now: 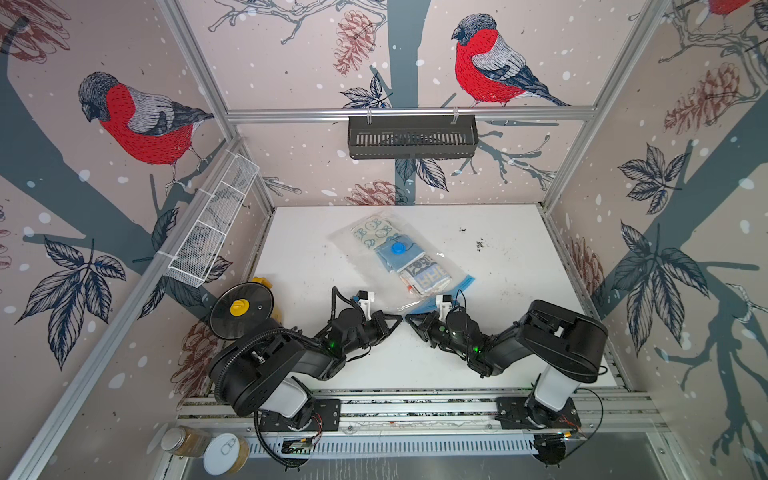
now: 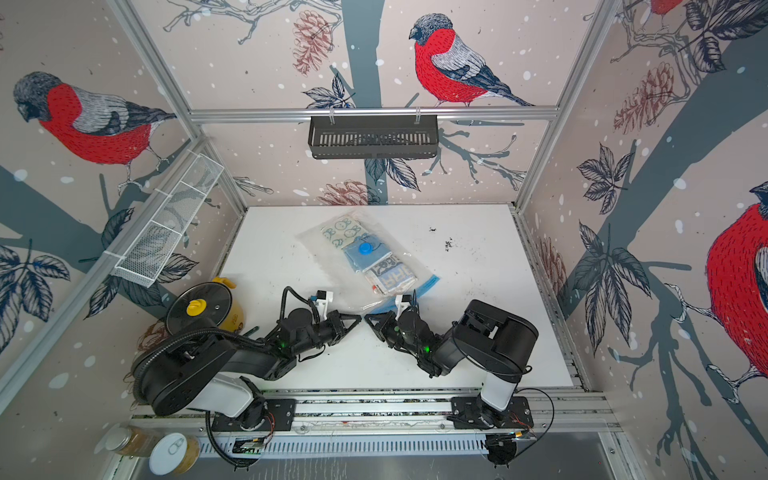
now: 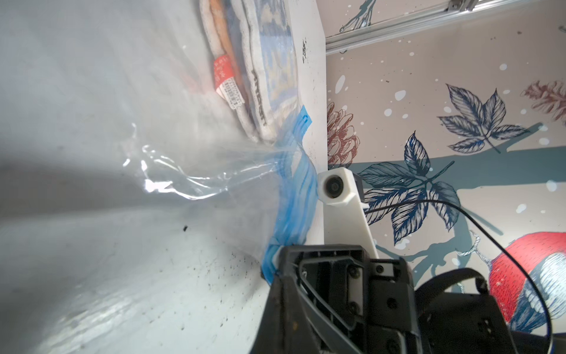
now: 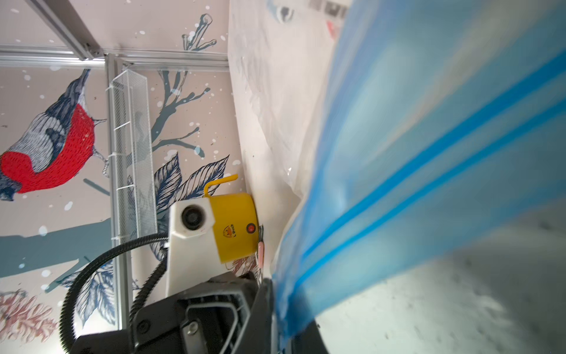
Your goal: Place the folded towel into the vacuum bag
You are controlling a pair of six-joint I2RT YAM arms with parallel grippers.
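A clear vacuum bag [image 1: 360, 248] lies diagonally on the table, holding folded cloth items [image 1: 424, 272] with labels; a blue round valve [image 1: 397, 249] sits on top. Its blue zip edge [image 3: 294, 194] reaches toward me at the near end. My left gripper [image 1: 397, 317] is shut at that near end, tip to tip with the right; the left wrist view shows the zip close by, though whether anything thin is between its fingers is unclear. My right gripper [image 1: 409, 318] is shut on the blue zip edge, which fills much of the right wrist view.
A yellow pot with a lid [image 2: 228, 312] stands at the table's left. A white wire shelf [image 1: 209, 220] hangs on the left wall, a dark basket [image 1: 412, 136] on the back wall. The table's right and back areas are mostly clear.
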